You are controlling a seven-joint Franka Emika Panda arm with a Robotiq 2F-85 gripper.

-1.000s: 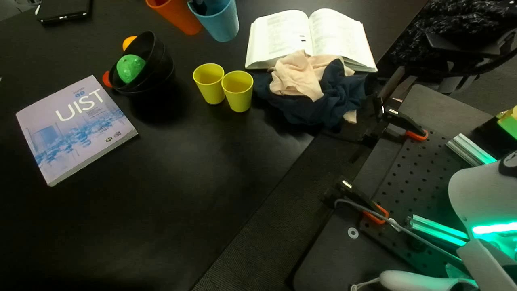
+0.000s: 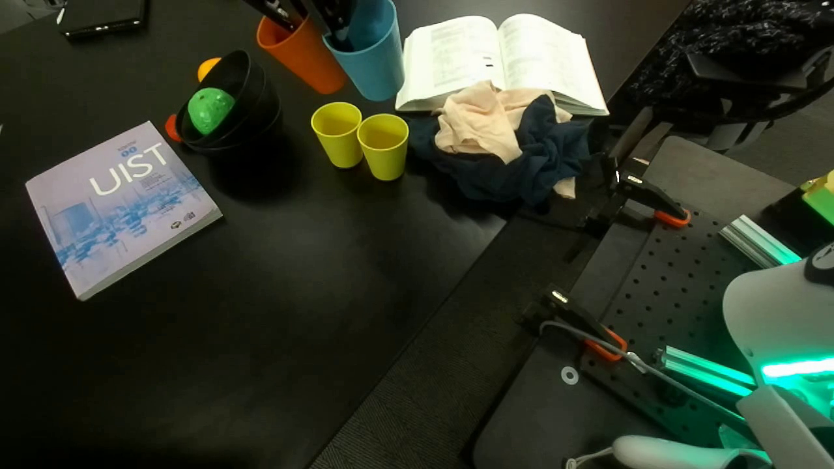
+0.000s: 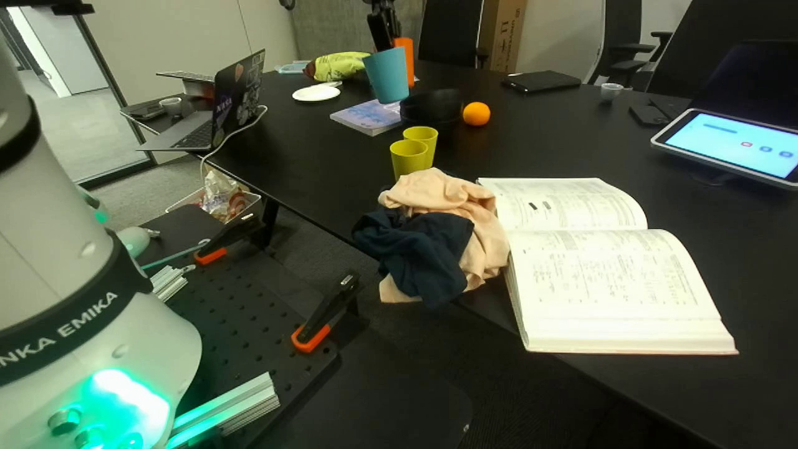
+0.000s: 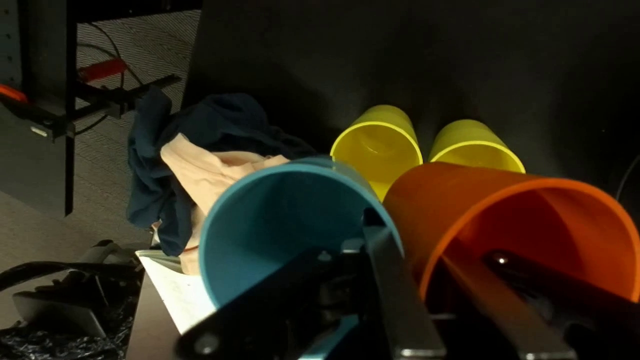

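A blue cup (image 2: 373, 58) and an orange cup (image 2: 309, 61) hang side by side above the table. In the wrist view, one finger of my gripper reaches into the blue cup (image 4: 264, 222) and the other into the orange cup (image 4: 456, 198). The fingers are shut on the neighbouring walls of both cups. Two yellow cups (image 2: 337, 134) (image 2: 383, 148) stand upright close together on the table, lower than the held pair. In the second exterior view, the blue cup (image 3: 386, 76) partly hides the orange one (image 3: 406, 56).
Peach and navy cloths (image 2: 512, 144) lie crumpled beside the yellow cups, against an open book (image 2: 500, 58). Black bowls (image 2: 246, 101) with a green ball (image 2: 210, 110) and a UIST book (image 2: 124, 204) sit to the left. The table's front middle is clear.
In the first exterior view, both held cups have moved down and slightly right, nearer the yellow cups in the picture. The objects on the table have not moved.
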